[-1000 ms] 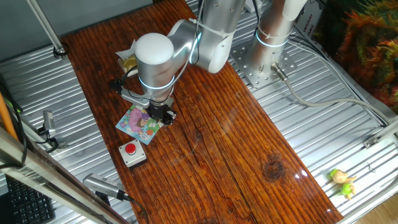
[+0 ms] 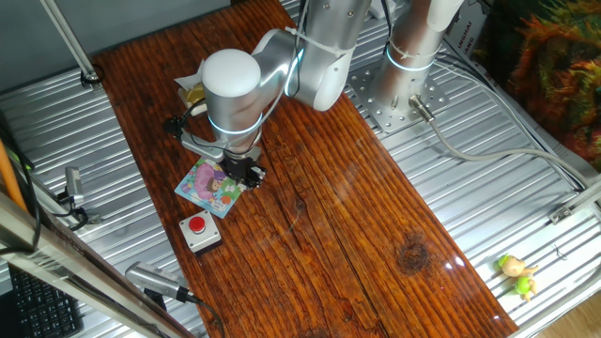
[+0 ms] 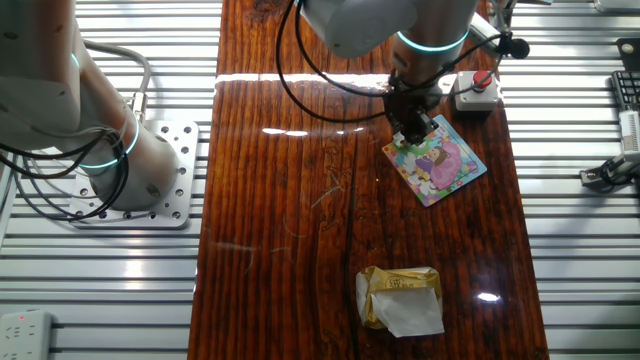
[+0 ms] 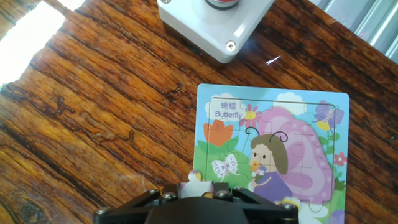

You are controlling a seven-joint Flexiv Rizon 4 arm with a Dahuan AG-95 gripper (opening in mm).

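Observation:
A square butterfly jigsaw puzzle (image 4: 267,140) lies flat on the wooden table, its picture showing a girl with pink wings. My gripper is at the lower-left part of this puzzle in the wrist view, shut on a small puzzle piece (image 4: 197,183) with a rounded knob on top. The fingers hide the board's lower-left corner, so whether the piece touches the board cannot be told. In exterior view 1 the gripper (image 2: 252,175) hangs by the puzzle's (image 2: 208,187) edge; exterior view 2 shows it over one corner of the board (image 3: 440,165).
Close to the puzzle stands a white box with a red button (image 2: 198,226). A gold and white wrapped packet (image 3: 400,300) lies on the table, away from the board. Bare wood (image 2: 329,225) stretches wide on the robot-base side. Cables loop around the arm.

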